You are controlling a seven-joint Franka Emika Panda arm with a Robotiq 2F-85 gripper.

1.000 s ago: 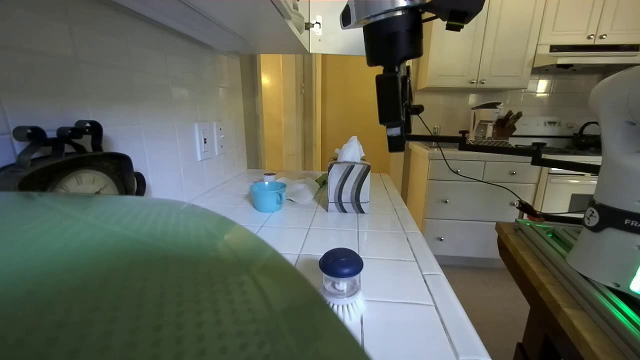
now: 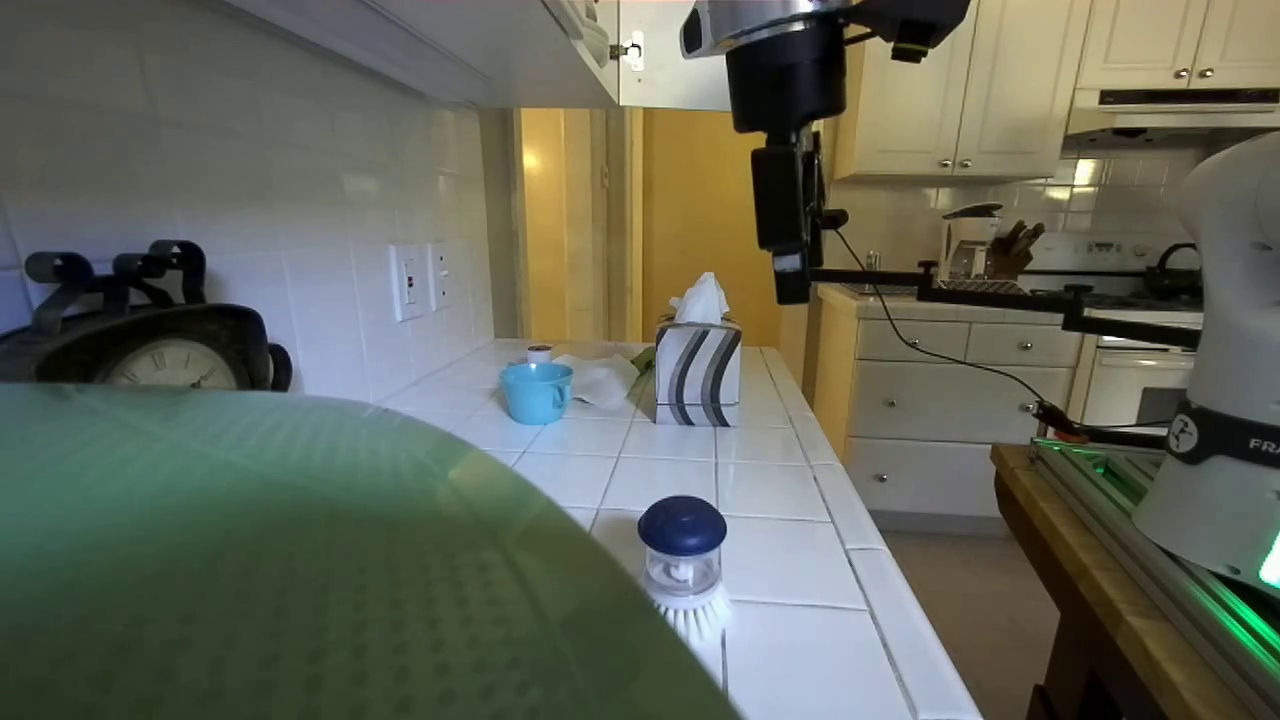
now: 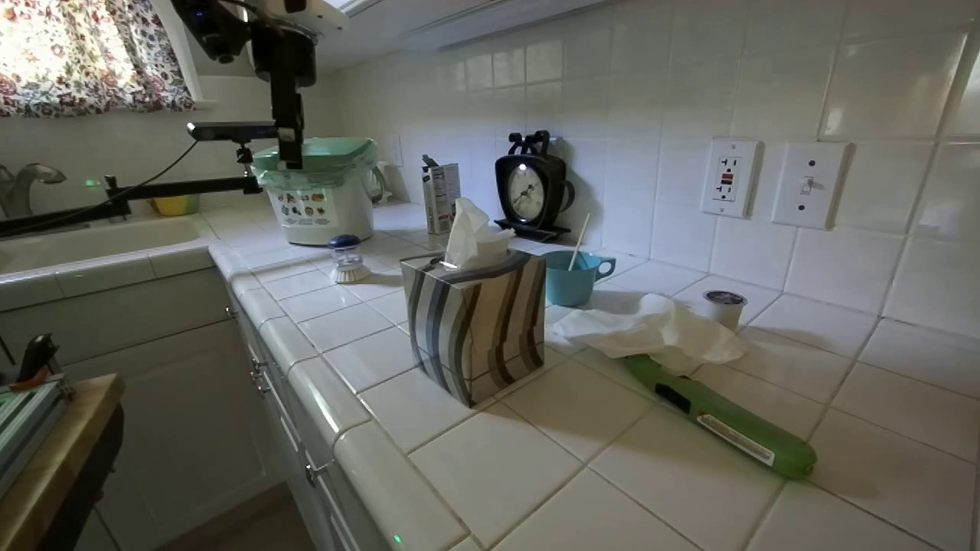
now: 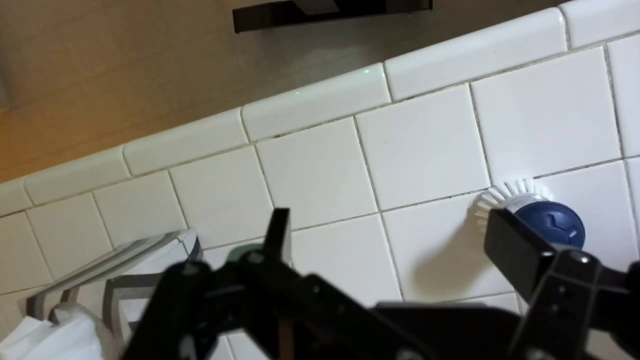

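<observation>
My gripper stands open above the white tiled counter, its two fingers wide apart with only bare tile seen between them. In exterior view 1 the gripper [image 2: 792,288] hangs high, well clear of everything on the counter. A scrub brush with a dark blue cap [image 2: 681,526] rests bristles down on the tiles. From the wrist, that brush [image 4: 549,222] appears partly behind the right finger. The striped tissue box [image 3: 478,317] has a white tissue sticking out of its top. Behind it sits a blue cup [image 3: 570,277] with a thin stick in it.
A crumpled white paper [image 3: 648,330] partly covers a green-handled tool [image 3: 735,431]; a small white pod [image 3: 725,311] is beside it. Farther back are a black clock [image 3: 530,188], a small carton [image 3: 441,197] and a lidded white bin [image 3: 321,207]. An open cabinet door [image 2: 678,60] hangs overhead.
</observation>
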